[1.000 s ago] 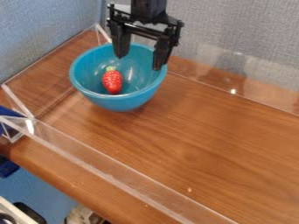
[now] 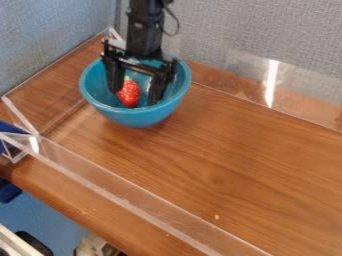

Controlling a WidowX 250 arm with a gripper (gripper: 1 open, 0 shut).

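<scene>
A blue bowl [image 2: 167,108] stands on the wooden table at the back left, holding a red strawberry [image 2: 128,95]. My black gripper [image 2: 135,84] has come down into the bowl from above, one finger to either side of the strawberry. Whether the fingers touch it is hard to tell.
The wooden table [image 2: 238,170] is clear to the right and in front. Clear low walls edge it, with a padded grey wall behind and to the left. A dark blue object [image 2: 10,130] lies at the left edge.
My gripper has moved down and left into the bowl, over the strawberry, and its fingers have come closer together.
</scene>
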